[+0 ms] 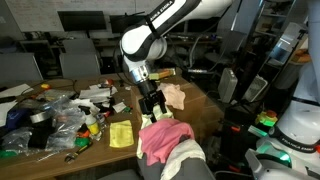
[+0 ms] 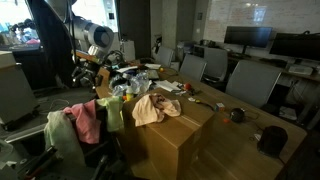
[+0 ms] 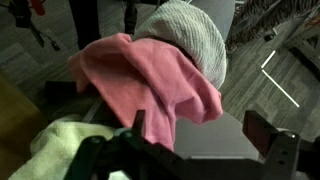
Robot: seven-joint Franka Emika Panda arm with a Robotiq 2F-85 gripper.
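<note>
A pink cloth (image 3: 150, 80) lies bunched in the middle of the wrist view. Behind it is a grey-white cloth (image 3: 197, 38), and a pale yellow cloth (image 3: 62, 150) fills the lower left. My gripper stands open at the bottom of that view, its dark fingers wide apart and no cloth between them. In exterior view 1 the pink cloth (image 1: 165, 140), grey-white cloth (image 1: 187, 158) and pale yellow cloth (image 1: 157, 116) hang together at the table's near edge. The gripper's fingertips are wide apart there, just above the pale yellow cloth.
The robot arm (image 1: 147, 60) leans over the table with its gripper by the pale yellow cloth. A yellow cloth (image 1: 121, 133) and a peach cloth (image 2: 158, 108) lie on the tabletop, near plastic bags (image 1: 65, 122) and bottles. The white robot arm (image 1: 296, 130) stands at the right.
</note>
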